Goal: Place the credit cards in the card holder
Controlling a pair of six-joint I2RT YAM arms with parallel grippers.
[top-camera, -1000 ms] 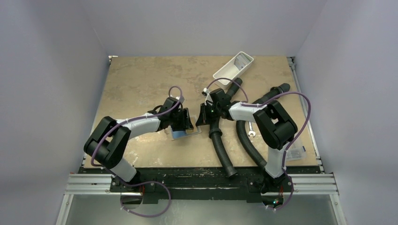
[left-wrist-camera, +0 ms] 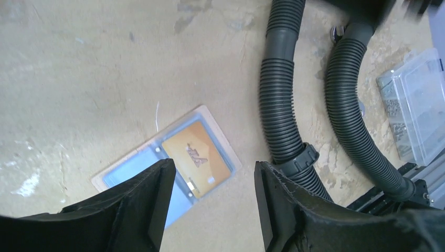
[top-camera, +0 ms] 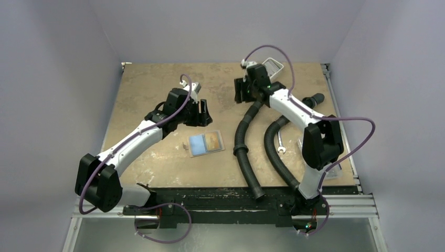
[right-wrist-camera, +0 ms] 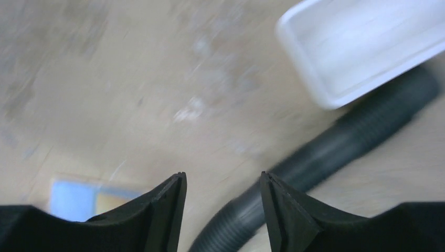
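The card holder (left-wrist-camera: pixel 233 151) is a shallow pale tray lying flat on the table, with two compartments side by side. A gold card (left-wrist-camera: pixel 195 156) lies flat in its right compartment. The left compartment shows a light blue surface (top-camera: pixel 197 145); whether this is a card or the base, I cannot tell. Above and beyond the holder, my left gripper (top-camera: pixel 203 113) is open with nothing between its fingers. My right gripper (top-camera: pixel 240 91) hangs over the back middle of the table, away from the holder, its fingers (right-wrist-camera: pixel 173 202) apart and empty.
A white bin (right-wrist-camera: pixel 309 71) at the back is partly hidden by my right arm. Black corrugated hoses (top-camera: pixel 245 163) run to the holder's right, with a wrench (top-camera: pixel 281 144) just right of the right-hand one. A clear box (left-wrist-camera: pixel 414 102) of small parts stands at the right. The left of the table is bare.
Both arms have moved away from the holder toward the back of the table, which uncovers the holder. My right gripper now hangs near the white bin and hides part of it.
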